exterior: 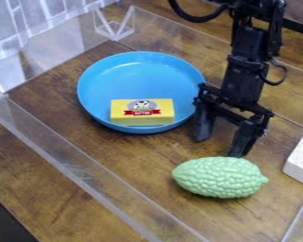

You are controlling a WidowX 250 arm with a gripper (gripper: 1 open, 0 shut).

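Observation:
My black gripper [223, 137] hangs low over the wooden surface, right of a blue plate [180, 80] and behind a green bumpy object [218, 178] shaped like a bitter melon. Its fingers are spread apart, with nothing visible between them. A yellow butter box [141, 112] lies on the near part of the plate.
A white block [302, 157] sits at the right edge. Clear plastic walls [53, 151] border the wooden area. Bare wood [72, 161] lies free in front of and left of the plate.

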